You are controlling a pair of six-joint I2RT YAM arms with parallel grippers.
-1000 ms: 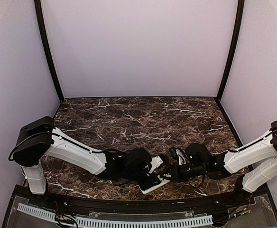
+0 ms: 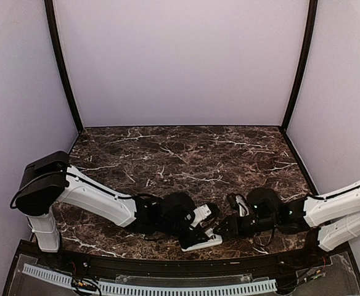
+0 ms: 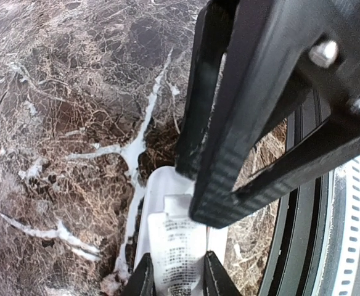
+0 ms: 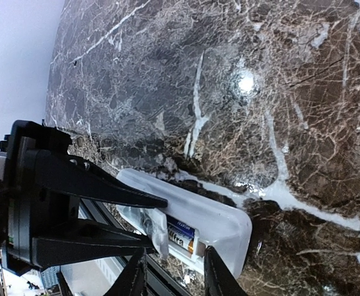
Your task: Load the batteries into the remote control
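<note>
The white remote control (image 2: pixel 203 245) lies on the marble table near its front edge, its battery compartment facing up. In the right wrist view, a battery with a blue, white and orange wrapper (image 4: pixel 181 235) lies in the compartment. A white battery cover (image 3: pixel 177 250) stands raised over the remote, my left gripper shut on it. My right gripper is part open over the remote's other end, with nothing visible between its fingertips. Its dark fingers (image 3: pixel 220 200) reach close to the cover in the left wrist view. Whether a second battery is in the compartment cannot be seen.
A dark frame rail and a white slotted strip (image 2: pixel 186 288) run along the table's front edge, close to the remote. Both arms crowd the front middle. The marble table (image 2: pixel 186 154) behind them is bare.
My right gripper has moved slightly right and toward the front, and its arm sits lower. The remote has turned a little. The left arm has hardly moved.
</note>
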